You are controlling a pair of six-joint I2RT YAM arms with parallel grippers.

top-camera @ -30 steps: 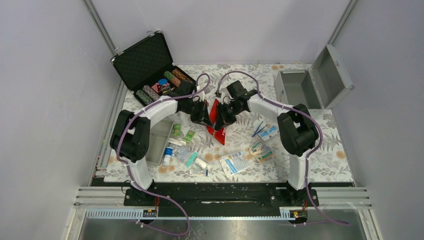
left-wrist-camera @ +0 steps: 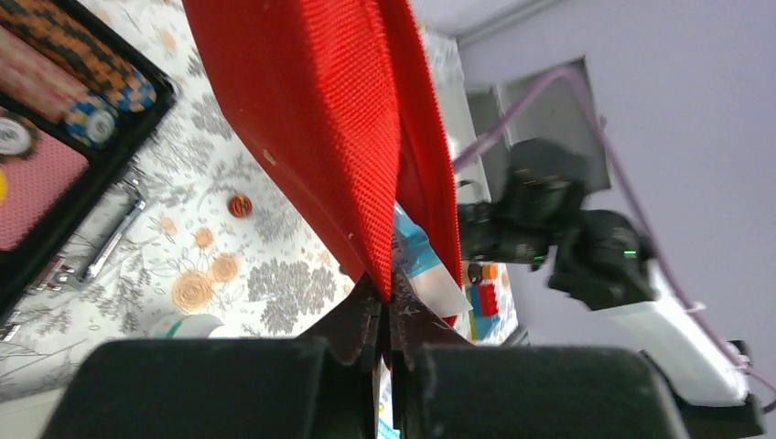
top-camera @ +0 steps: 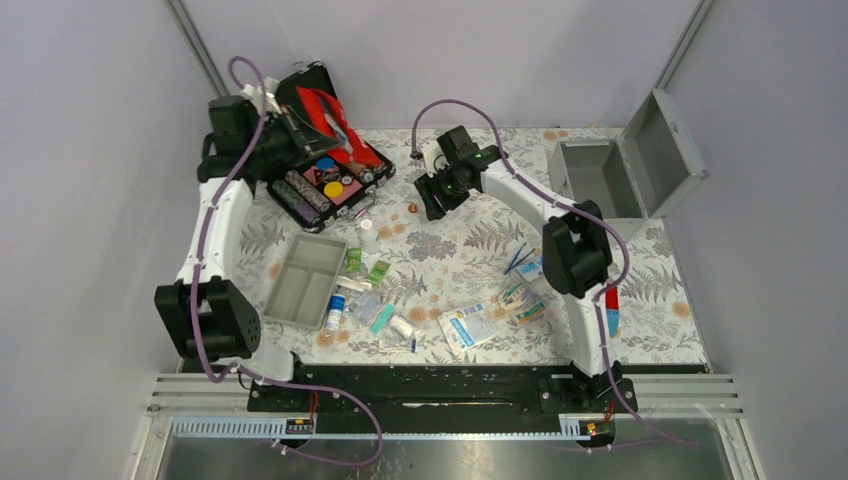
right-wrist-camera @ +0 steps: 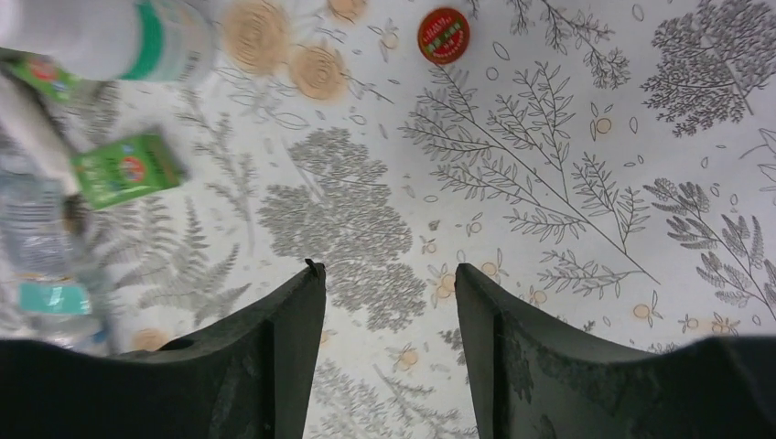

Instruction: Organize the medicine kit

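My left gripper [top-camera: 318, 140] is raised over the black case [top-camera: 305, 195] at the back left, shut on a red pouch [top-camera: 350, 130] with a blue-and-white packet [left-wrist-camera: 421, 261] in it, which hangs from its fingertips. My right gripper [top-camera: 435, 195] stands open and empty over the middle of the table, near a small red round item [right-wrist-camera: 443, 36]. A white bottle [top-camera: 368, 232], green boxes [top-camera: 379, 271], bags and a white card packet [top-camera: 465, 326] lie on the floral cloth.
A grey divided tray [top-camera: 302, 280] sits at the left. An open grey box [top-camera: 595, 180] with raised lid stands at the back right. Tweezers and small packs lie at the right. The centre cloth is largely clear.
The red pouch has gone up and back-left with my left gripper, from the centre to over the case. My right gripper has come off the pouch and now stands open near the centre.
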